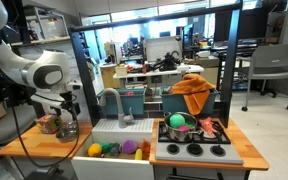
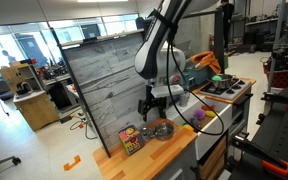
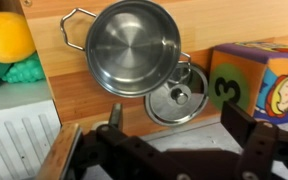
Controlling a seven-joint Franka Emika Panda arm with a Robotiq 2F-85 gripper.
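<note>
A steel pot [image 3: 134,47] with two side handles stands on the wooden counter [image 3: 59,60], empty inside. Close beside it lies a round steel lid [image 3: 177,98] with a knob. My gripper is open above the counter, with nothing between its fingers; the pot and lid lie below and ahead of it. From the side, the gripper [image 2: 156,103] hangs over the counter near the pot [image 2: 164,130], clear of it. The lid is hard to make out in the exterior views.
A colourful box [image 3: 259,80] marked 3 stands beside the lid. The sink [image 1: 112,167], with toy food [image 1: 119,150] in its basin, adjoins the counter. Farther right, a pot with a green item [image 1: 177,121] sits on the stove [image 1: 196,150]. A faucet [image 1: 120,105] rises behind the sink.
</note>
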